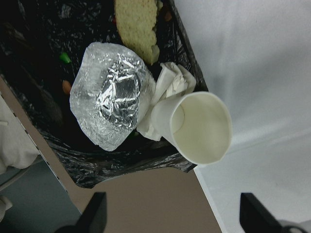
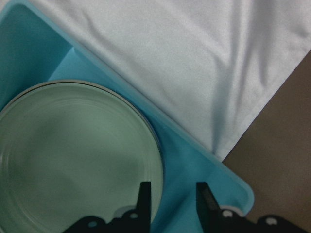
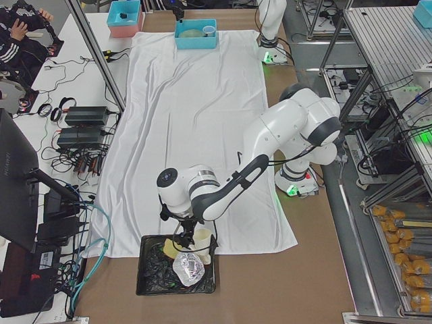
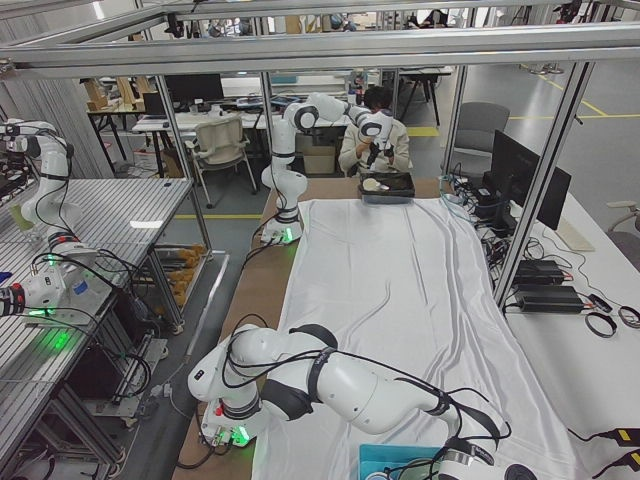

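A black-lined tray (image 3: 152, 277) holds a foil bundle (image 1: 109, 97), yellow bread-like piece (image 1: 133, 26), crumpled white paper (image 1: 170, 80) and scraps. A white cup (image 1: 204, 126) leans at its edge. Above it, my left gripper is open, with nothing between its fingers. At the other end of the cloth, my right gripper is open over a pale green plate (image 2: 73, 150) inside a blue bin (image 2: 189, 150).
A white cloth (image 3: 189, 108) covers the middle of the table, clear between bin and tray, with bare brown edges. A monitor (image 3: 17, 189) and cables stand beside it.
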